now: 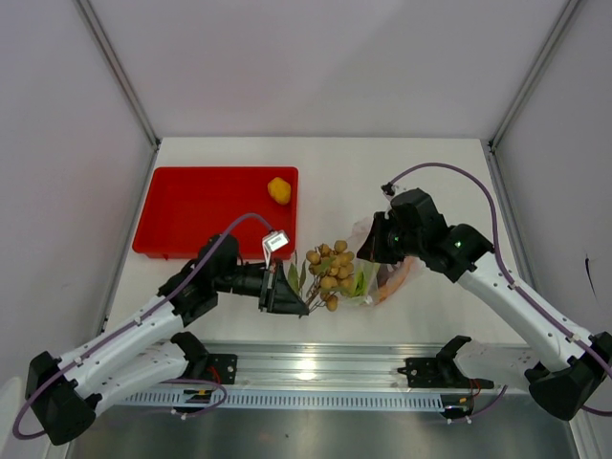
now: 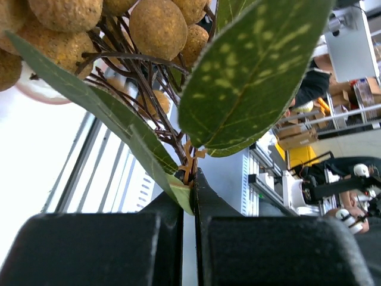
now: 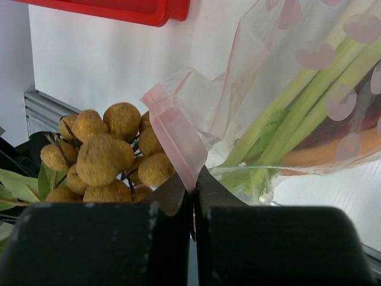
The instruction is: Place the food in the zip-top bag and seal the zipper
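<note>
A bunch of round brown fruit with stems and green leaves hangs from my left gripper. In the left wrist view its thin stems run down between the closed fingertips. The clear zip top bag with pink spots lies to the right, holding green stalks and something orange. My right gripper is shut on the bag's pink rim and lifts it. The fruit is just left of that rim, outside the bag as far as shows. How wide the mouth gapes cannot be told.
A red tray stands at the back left with a yellow item in its right corner. White table is clear behind the bag. A metal rail runs along the front edge.
</note>
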